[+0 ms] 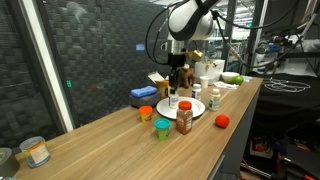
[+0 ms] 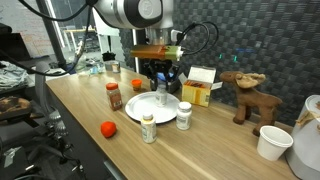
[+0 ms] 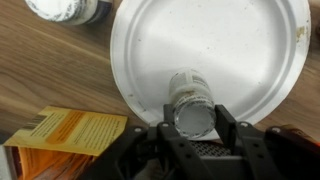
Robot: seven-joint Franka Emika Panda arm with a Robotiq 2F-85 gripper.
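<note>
My gripper is shut on a small white-labelled bottle (image 3: 193, 112), whose round cap end faces the wrist camera. Below the bottle spreads a round white plate (image 3: 150, 60). In exterior view 1 the bottle (image 1: 174, 100) appears upright at the plate (image 1: 167, 109), with my gripper (image 1: 176, 91) around its top. From exterior view 2, the bottle (image 2: 161, 97) is over the plate (image 2: 142, 107) near its middle. Whether its base touches the plate, I cannot tell.
Two other white-labelled bottles (image 2: 148, 128) (image 2: 184, 116) stand beside the plate. Around it are a red-lidded jar (image 1: 185, 118), a red ball-like item (image 1: 222, 121), a teal cup (image 1: 162, 128) and a yellow box (image 2: 199, 86). The table's left part (image 1: 100, 150) is largely clear.
</note>
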